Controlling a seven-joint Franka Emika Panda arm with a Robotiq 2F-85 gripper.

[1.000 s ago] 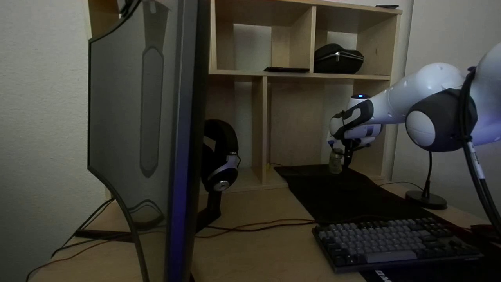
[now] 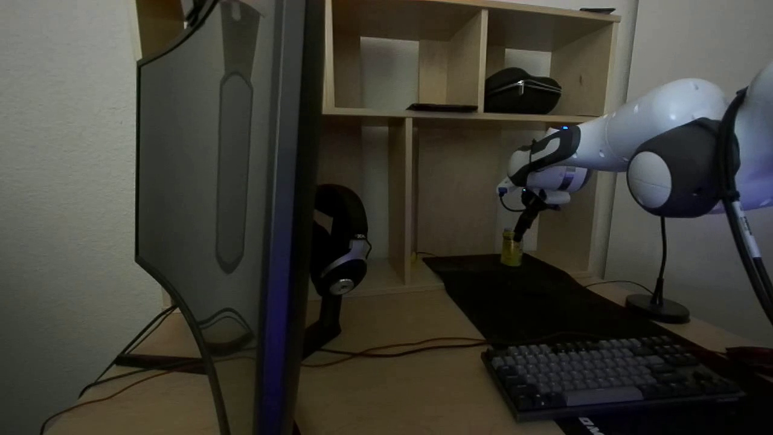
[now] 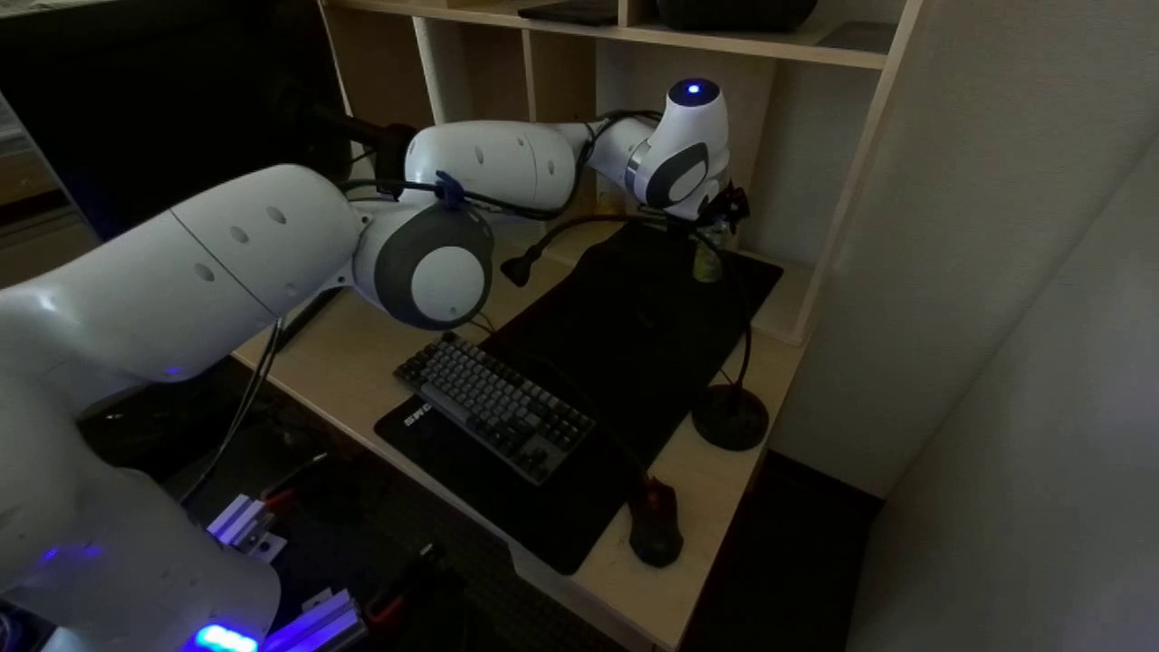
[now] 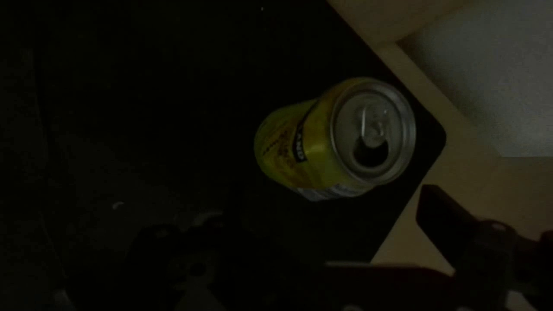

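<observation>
A yellow can (image 4: pixel 311 145) with an opened silver top stands upright near the far corner of the black desk mat (image 4: pixel 155 129) in the wrist view. In exterior view 1 the same can (image 2: pixel 511 250) is small, at the mat's far end. My gripper is open, its dark fingers (image 4: pixel 448 220) spread wide and the can lying beyond them, not gripped. From the side, the gripper (image 2: pixel 527 225) slants down close to the can's top; whether they touch cannot be told.
Wooden shelving (image 2: pixel 464 188) rises right behind the mat. A lamp (image 3: pixel 730 417) with a curved neck stands along the right edge. Nearer lie a keyboard (image 3: pixel 494 402) and a mouse (image 3: pixel 655 522). A large monitor (image 2: pixel 210 167) flanks the left; mid-mat is clear.
The arm has risen and the hand has tilted, lifting my gripper from low beside the can to near its top. The can shows slightly further left in exterior view 1.
</observation>
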